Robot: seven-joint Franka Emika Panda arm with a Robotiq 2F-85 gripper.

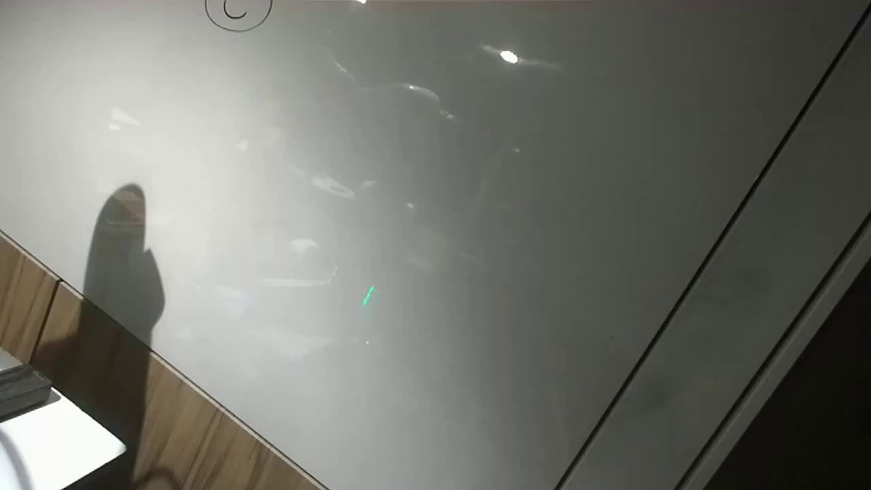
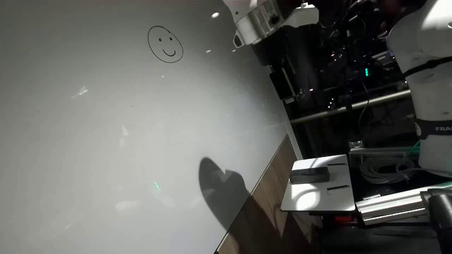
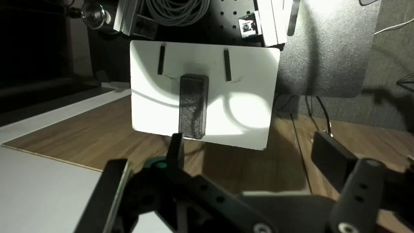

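A dark rectangular block [image 3: 192,106], perhaps an eraser, lies flat on a white tray plate [image 3: 248,70]. My gripper stands wide open in the wrist view, with nothing between its two fingers; the tray shows beyond them. In exterior view 2 the arm's dark end hangs up and away from the tray [image 2: 317,199], close to the edge of the whiteboard [image 2: 106,127]. A smiley face [image 2: 165,44] is drawn in black on that board. Exterior view 1 catches only the bottom of the drawn face [image 1: 237,16] and the block's end [image 1: 23,390].
Wood panelling [image 2: 271,177] borders the board beside the tray. A coil of grey cable [image 3: 178,11] and metal rails [image 3: 271,23] sit at the tray's back edge. The arm's shadow [image 2: 220,186] falls across the board and wood. Either side of the block the plate is bare.
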